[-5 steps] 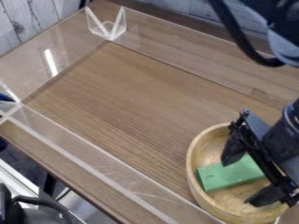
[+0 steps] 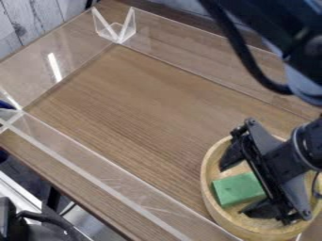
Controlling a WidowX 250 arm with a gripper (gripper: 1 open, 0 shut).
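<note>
A green block (image 2: 236,191) lies in a round pale wooden bowl (image 2: 217,203) at the lower right of the camera view. My black gripper (image 2: 250,179) is open, reaching down into the bowl from the upper right, its fingers over and beside the block and covering its right part. Whether the fingers touch the block cannot be told.
The wooden table (image 2: 126,113) is mostly clear, with clear plastic strips along its left and lower edges. A white bracket shape stands at the far edge. Dark equipment and cables occupy the lower left corner.
My gripper has moved leftward over the bowl and now hides more of the green block's right part.
</note>
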